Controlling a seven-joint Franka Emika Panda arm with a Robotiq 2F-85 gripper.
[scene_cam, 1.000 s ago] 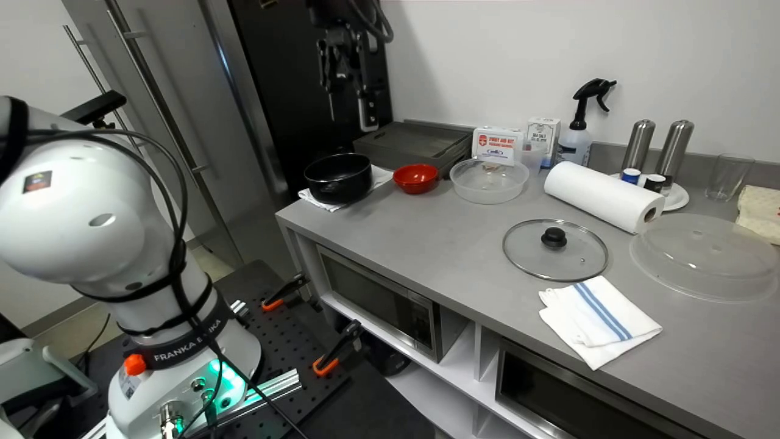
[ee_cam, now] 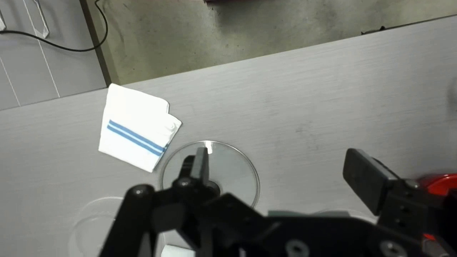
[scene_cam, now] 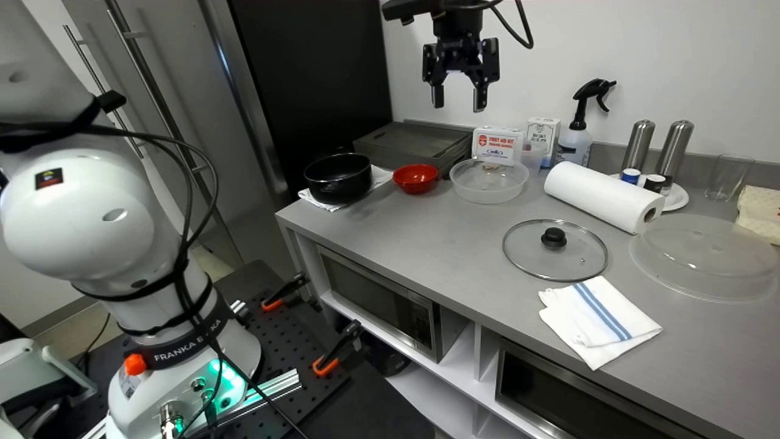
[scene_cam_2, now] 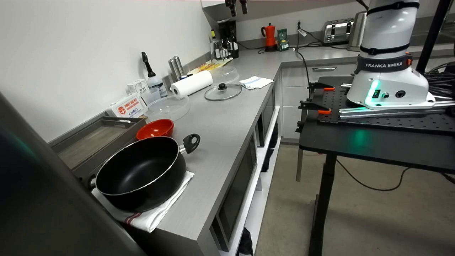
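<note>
High over the back of the counter, my gripper hangs open with nothing between its fingers; from the wrist view its fingers spread wide above the worktop. A glass lid with a black knob lies flat on the counter, partly covered by one finger in the wrist view. Close by the lid is a folded white towel with blue stripes. At the far left, a black pot stands on another white cloth. Beside the pot sits a red bowl.
Along the wall stand a grey tray, a first aid box, a spray bottle and two metal mills. A paper towel roll and clear plastic covers take up the right side. Mid-counter is clear except for the glass lid and the folded towel.
The counter items have stayed put.
</note>
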